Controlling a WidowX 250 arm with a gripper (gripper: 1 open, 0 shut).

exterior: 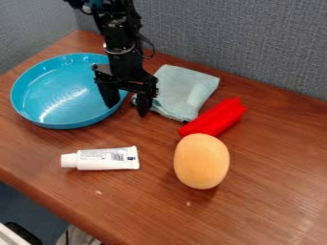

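My black gripper [125, 94] hangs low at the top middle, over the right rim of a round blue plate [57, 96] and beside a folded pale grey-green cloth [188, 88]. Its dark fingers blend together, so whether they are open or shut, and whether anything is between them, I cannot tell.
A red cylindrical object [213, 118] lies right of the cloth. An orange oval object [201, 161] and a white tube [99, 159] lie nearer the front. The wooden table's right part [281, 177] is clear; a grey wall stands behind, and the table edge runs along the lower left.
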